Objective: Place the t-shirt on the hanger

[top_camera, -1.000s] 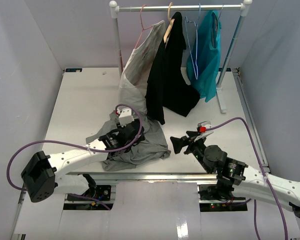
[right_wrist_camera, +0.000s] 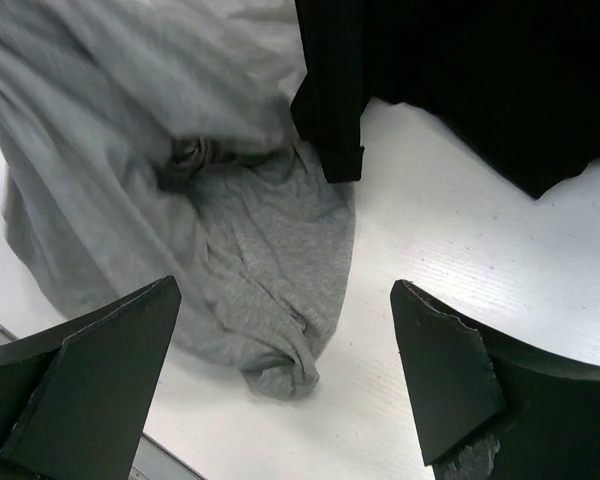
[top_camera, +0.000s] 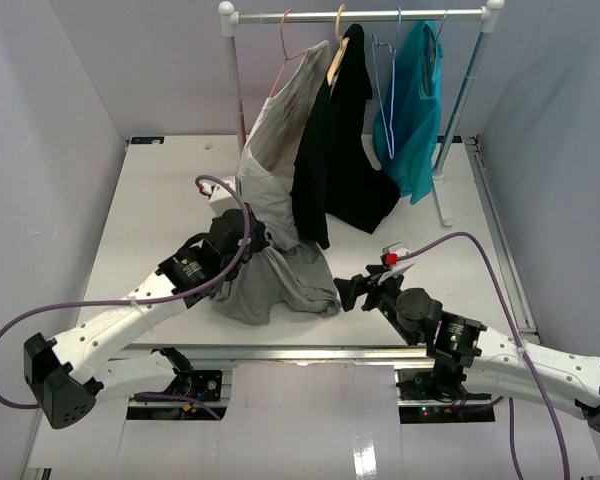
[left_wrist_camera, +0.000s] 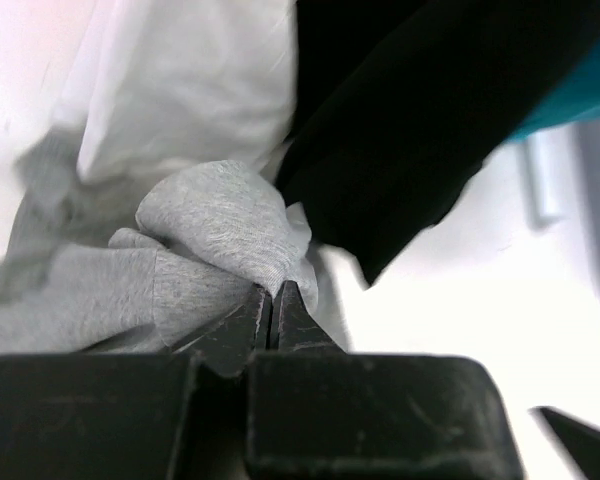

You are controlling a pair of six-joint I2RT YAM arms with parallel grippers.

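A grey t shirt (top_camera: pixel 285 290) lies crumpled on the white table below the hanging clothes. My left gripper is shut on a bunched fold of it (left_wrist_camera: pixel 220 220), lifting part of the cloth. My right gripper stands open over the table to the right of the shirt, whose lower end (right_wrist_camera: pixel 270 260) shows between and beyond its fingers. An empty blue hanger (top_camera: pixel 378 90) hangs on the rail between a black garment (top_camera: pixel 335 170) and a teal one (top_camera: pixel 415 110).
The rail (top_camera: pixel 265 17) also carries a light grey garment (top_camera: pixel 275 150) on a pink hanger, reaching down to the table. Clear table lies at the left and lower right. Walls bound both sides.
My left gripper has risen and moved leftward and back with the grey cloth, drawing the shirt up from the table. The right arm has barely moved.
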